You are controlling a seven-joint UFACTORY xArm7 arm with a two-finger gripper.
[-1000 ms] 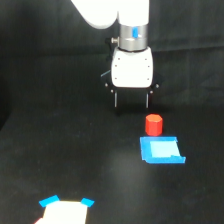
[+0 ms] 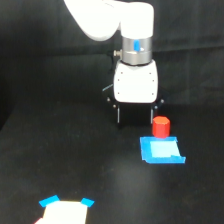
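Observation:
A small red block (image 2: 161, 127) stands on the dark table, at the back edge of a white square framed in blue tape (image 2: 163, 150). My gripper (image 2: 135, 118) is low, just left of the block, with its two thin fingers spread and nothing visible between them. The right finger is beside the block's left side; whether it touches cannot be told. The block lies outside the fingers.
A second pale patch with blue tape at its corners (image 2: 66, 212) is at the lower left, with a bit of red at its left edge. Most of the dark table in between is clear.
My gripper has come lower and slightly to the right. The red block has shifted a little to the right and toward the camera, closer to the taped square.

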